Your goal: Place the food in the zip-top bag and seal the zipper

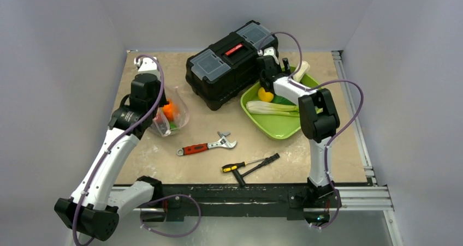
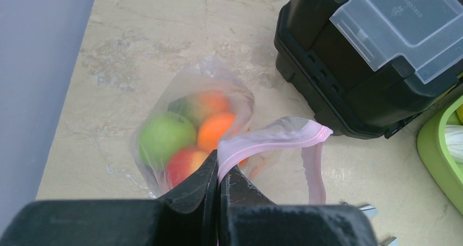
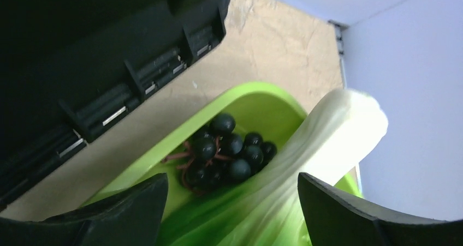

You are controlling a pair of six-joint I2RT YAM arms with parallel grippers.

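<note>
The clear bag (image 2: pixel 191 77) holds a green apple (image 2: pixel 166 137), orange fruits (image 2: pixel 215 129) and a red fruit (image 2: pixel 180 164). My left gripper is shut at the bag's pink-edged mouth, the thin plastic running to its fingertips. My right gripper is part open over the green tray (image 3: pixel 256 93), above black grapes (image 3: pixel 240 169) and a pale leafy stalk (image 3: pixel 349 126), with nothing visibly held. A yellow fruit (image 1: pixel 265 94) and long stalks (image 1: pixel 265 107) also lie in the tray.
A black toolbox (image 1: pixel 218 77) stands at the back beside the tray. An adjustable wrench (image 1: pixel 196 148), screwdriver (image 1: pixel 233 166) and another black tool (image 1: pixel 259 165) lie toward the front. Bare table lies between bag and tray.
</note>
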